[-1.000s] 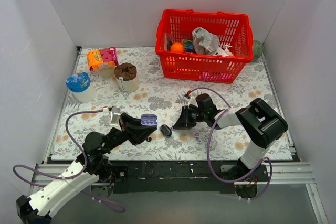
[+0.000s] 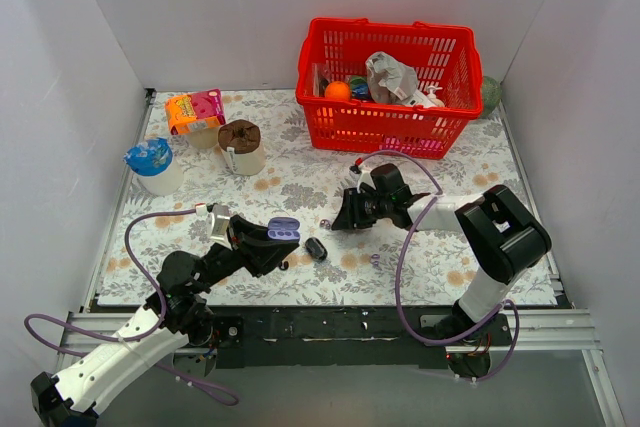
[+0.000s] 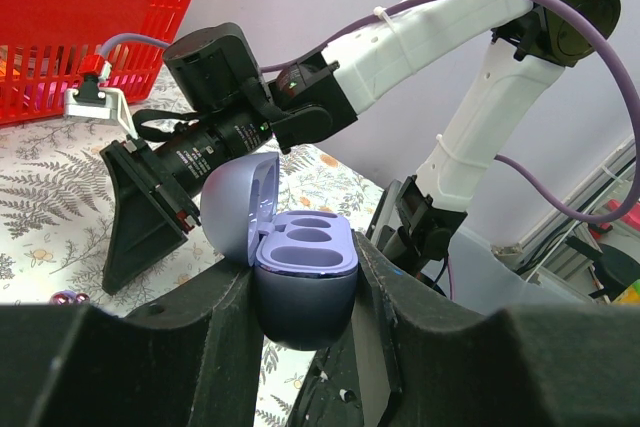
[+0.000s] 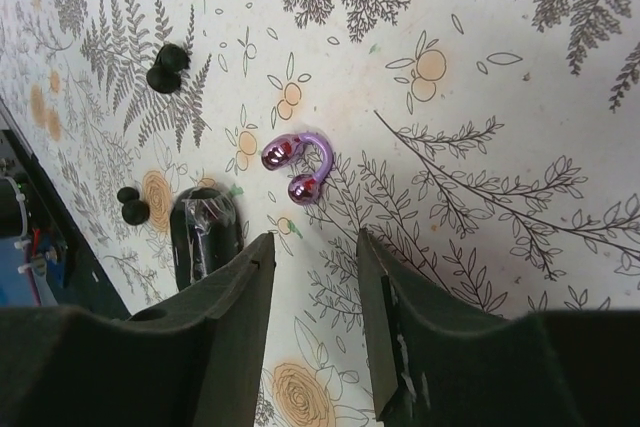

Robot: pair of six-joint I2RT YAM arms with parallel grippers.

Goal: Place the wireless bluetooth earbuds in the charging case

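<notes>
My left gripper is shut on the lilac charging case (image 3: pixel 310 282), held above the table with its lid up; its hollows look empty. In the top view the case (image 2: pixel 283 228) is left of centre. On the cloth lies a shiny purple earbud (image 4: pixel 309 165), a curved clip with two rounded ends, just beyond the tips of my right gripper. That gripper stands open, nothing between its fingers. A second purple earbud (image 2: pixel 375 259) rests on the cloth, nearer the front edge.
A closed black case (image 4: pixel 205 234) and black earbuds (image 4: pixel 167 69) lie near the purple earbud. A red basket (image 2: pixel 390 129) with several goods stands at the back. Tubs (image 2: pixel 155 167) are at the back left. The right-hand cloth is mostly clear.
My right gripper has moved away from the front edge, and the purple earbud by its tips now shows clearly in the top view. The left arm and the case have stayed still.
</notes>
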